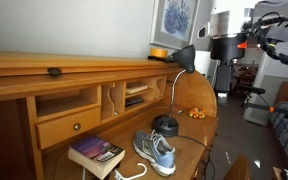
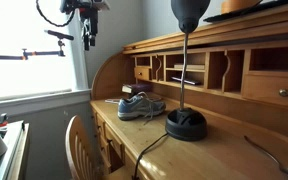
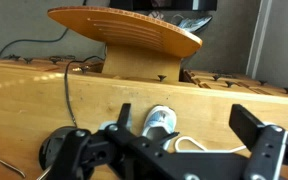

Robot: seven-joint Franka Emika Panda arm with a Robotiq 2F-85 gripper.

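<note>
My gripper stands open in the wrist view, its two dark fingers wide apart with nothing between them. Seen from the side, the gripper (image 2: 87, 42) hangs high in the air, well clear of the desk (image 2: 149, 133). Below lies a grey shoe (image 1: 156, 152) on the desk top; in the wrist view part of the shoe (image 3: 160, 121) shows between and beyond the fingers. Near it are a white hanger-like loop (image 1: 130, 172) and a book. A desk lamp (image 1: 166, 124) with a round black base stands beside the shoe.
Small drawers and cubbyholes (image 1: 69, 126) line the back of the desk. A wooden chair (image 2: 82, 145) stands at its front. Orange things (image 1: 197, 113) lie at the desk's far end, and a dark cable (image 2: 150, 150) runs from the lamp base over the front edge.
</note>
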